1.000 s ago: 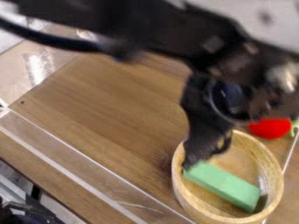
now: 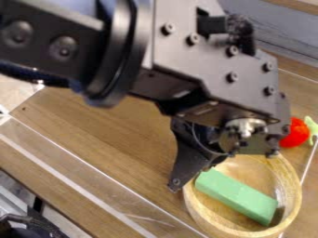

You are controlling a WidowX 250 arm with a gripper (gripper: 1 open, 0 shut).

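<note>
My gripper (image 2: 211, 153) is large and dark, hanging over the left rim of a round wooden bowl (image 2: 284, 212). Inside the bowl lies a green rectangular block (image 2: 236, 195). The lowest finger reaches down beside the block's upper left end; the arm body hides much of the fingertips, so whether anything is held between them is unclear.
A red round object (image 2: 296, 134) and a pale green item (image 2: 311, 125) sit behind the bowl at the right. The wooden counter (image 2: 87, 139) is clear on the left, with a clear edge strip along its front.
The gripper was over the block about a second ago and is now shifted slightly left. The block still lies in the bowl.
</note>
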